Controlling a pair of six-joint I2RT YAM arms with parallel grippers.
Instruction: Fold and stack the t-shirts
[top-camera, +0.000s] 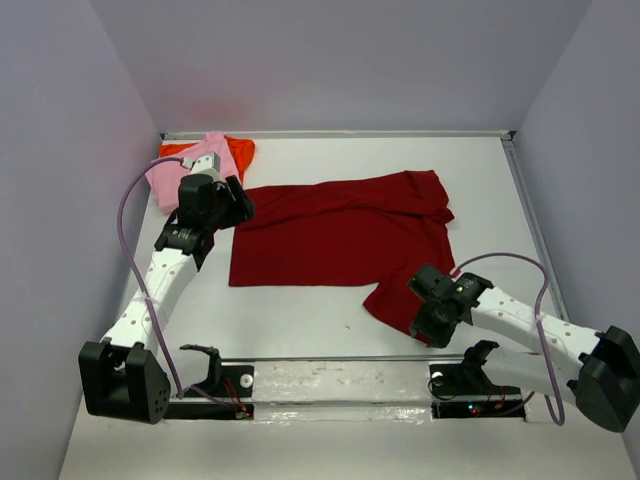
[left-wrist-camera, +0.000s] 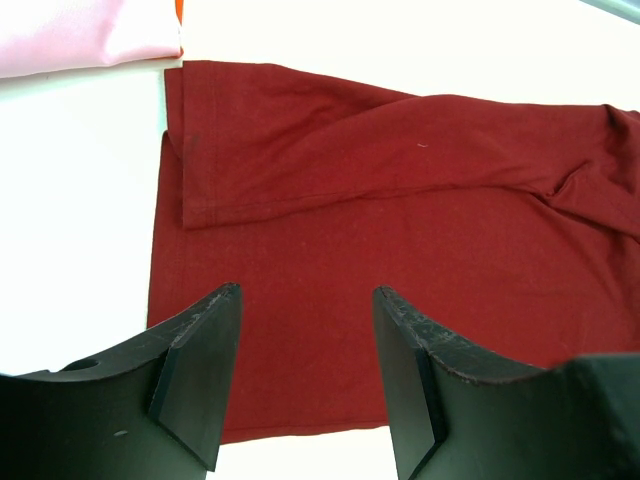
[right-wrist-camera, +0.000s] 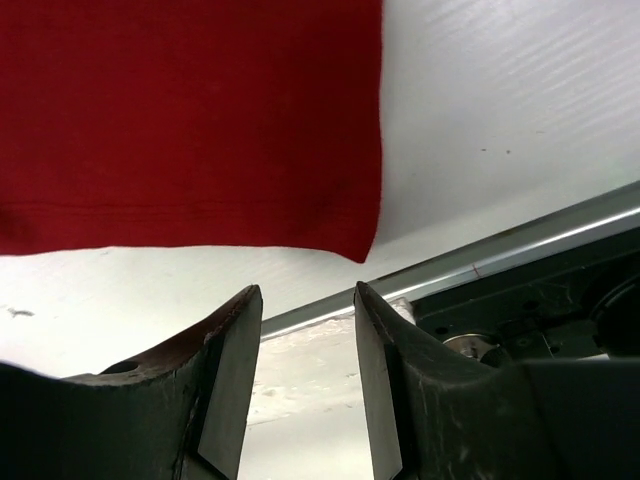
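A dark red T-shirt lies spread on the white board, its far part folded over in a long band. My left gripper hangs open over its left end; in the left wrist view its fingers are apart above the red cloth. My right gripper is open at the shirt's near right corner; in the right wrist view that corner lies flat just beyond the parted fingertips, with nothing between them.
A pink shirt and an orange one are piled at the back left. The board is clear along the front middle and back. A metal rail edges the front, and walls enclose the sides and back.
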